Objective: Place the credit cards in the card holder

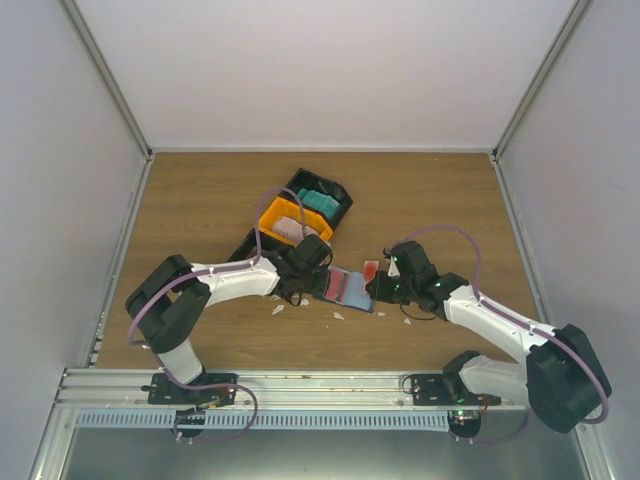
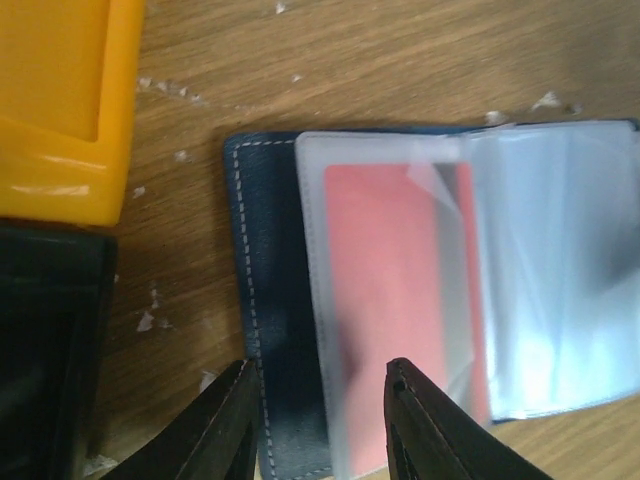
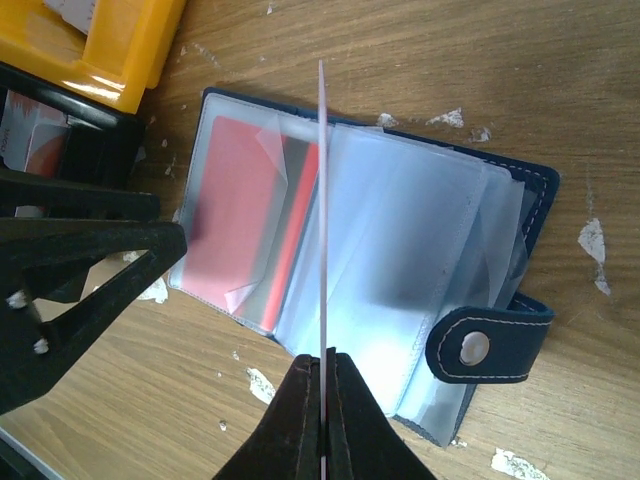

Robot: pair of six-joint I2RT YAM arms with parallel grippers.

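Note:
The card holder (image 2: 275, 300) lies open on the table, with a pink card (image 2: 385, 290) inside its left clear sleeve and pale sleeves (image 3: 390, 250) on the right. My left gripper hangs open over the holder's left part, nothing between its fingers. My right gripper is shut on a card (image 3: 322, 220), seen edge-on standing upright above the holder; in the top view it shows pink (image 1: 371, 268). The holder's strap (image 3: 485, 345) lies at its right side.
Behind and left of the holder stand a yellow tray (image 1: 275, 210) and black trays (image 1: 335, 190) holding packs of cards. The right and front of the table are largely clear, with some pale flecks.

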